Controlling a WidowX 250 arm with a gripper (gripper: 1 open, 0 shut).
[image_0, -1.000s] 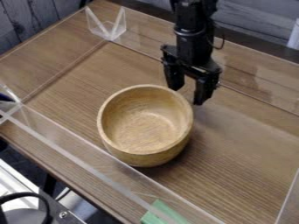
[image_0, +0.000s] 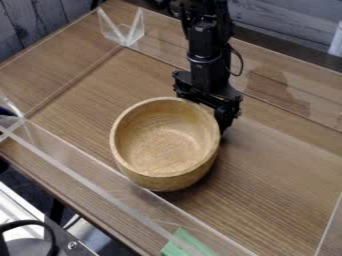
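A large round wooden bowl (image_0: 160, 150) sits on the wooden table (image_0: 261, 180), left of centre. My black gripper (image_0: 214, 100) is low behind the bowl's back right rim, its arm reaching up to the top of the view. The gripper is open; whether anything lies between its fingers is hard to make out.
Clear plastic pieces (image_0: 120, 28) stand at the back left, with a transparent strip along the near left edge. A green object (image_0: 187, 243) lies at the bottom. The table's right and left are otherwise clear.
The arm has moved toward the viewer and slightly left, bringing the gripper closer to the bowl's back rim. The bowl looks unmoved.
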